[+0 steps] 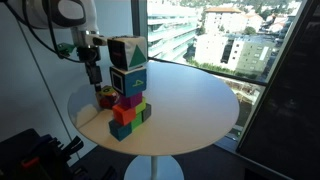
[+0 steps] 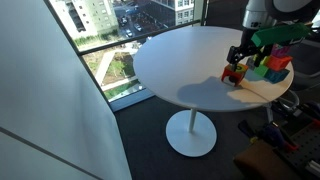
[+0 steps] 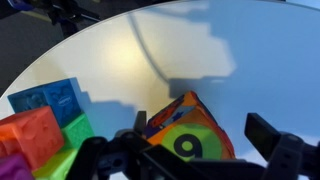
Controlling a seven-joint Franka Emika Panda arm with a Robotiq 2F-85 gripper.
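Observation:
A red-orange and green toy block with a dark round spot lies on the white table, seen in the wrist view between and below my gripper's fingers. My gripper is open, with nothing gripped; its two dark fingers stand on either side of the block. In exterior view 1 the gripper hangs just above that block. From the other side, the gripper also appears just over the block.
Beside the block rises a stack of colourful cubes, with patterned ones on top; part of the group fills the wrist view's lower left. Most of the round tabletop is bare. A large window stands behind it.

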